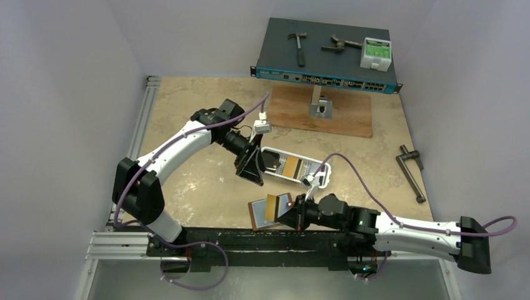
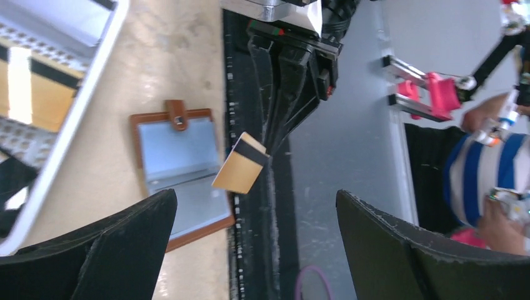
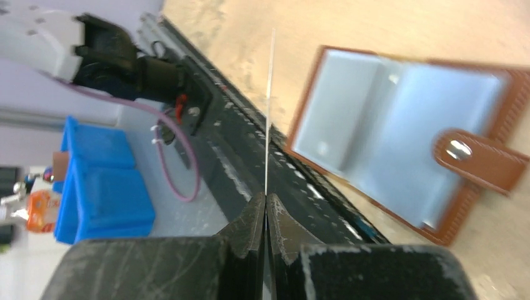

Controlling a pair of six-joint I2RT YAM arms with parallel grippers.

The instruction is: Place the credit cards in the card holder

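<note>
My right gripper (image 1: pixel 289 216) is shut on a thin gold card with a black stripe (image 1: pixel 272 207), held above the open blue-and-brown card holder (image 1: pixel 256 215); the right wrist view shows the card (image 3: pixel 269 106) edge-on, standing up from the shut fingertips. The holder (image 3: pixel 331 112) lies open on the table by the front edge. My left gripper (image 1: pixel 255 169) is raised beside a white tray (image 1: pixel 305 181), its fingers apart and empty in the left wrist view, where the tray (image 2: pixel 75 125) holds another gold card (image 2: pixel 47 94) with a black stripe.
A dark network unit (image 1: pixel 325 56) on a stand carries hammers and a box at the back. A metal tool (image 1: pixel 409 172) lies at the right edge. The table's left and back-left area is clear. A dark beam runs along the front edge.
</note>
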